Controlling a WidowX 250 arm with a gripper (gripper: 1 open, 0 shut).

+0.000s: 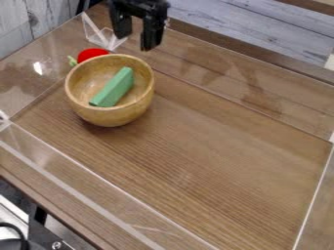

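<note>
My gripper (136, 29), dark and open, hangs at the top of the camera view, above and behind the wooden bowl (109, 107). Nothing shows between its fingers. In the bowl lies a green bar (112, 86), tilted along its length. A red round object (94, 54) with a small green part sits just behind the bowl at its left, below the gripper and to its left.
The wooden table (222, 156) is clear to the right and in front. Pale crumpled wire or clear material (111, 34) lies at the back left. The table's edges show at the left and upper right, with a dark cable at the lower left.
</note>
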